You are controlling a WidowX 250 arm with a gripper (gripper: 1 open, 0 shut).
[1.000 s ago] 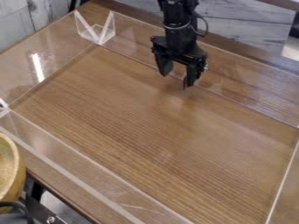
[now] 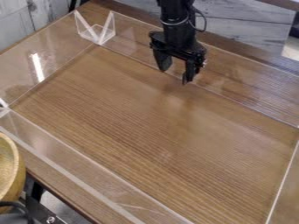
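The black robot arm hangs in at the top centre of the camera view, over the back part of a wooden tray floor (image 2: 140,131). Its gripper (image 2: 177,63) is low near the floor with its dark fingers spread apart. I see nothing held between them, though the fingers are small and dark.
A clear, V-shaped plastic piece (image 2: 96,26) stands in the back left corner. A yellow bowl (image 2: 10,171) sits outside the tray at the lower left. The tray has raised rims, and most of its floor is clear.
Nothing but the arm has visibly moved.
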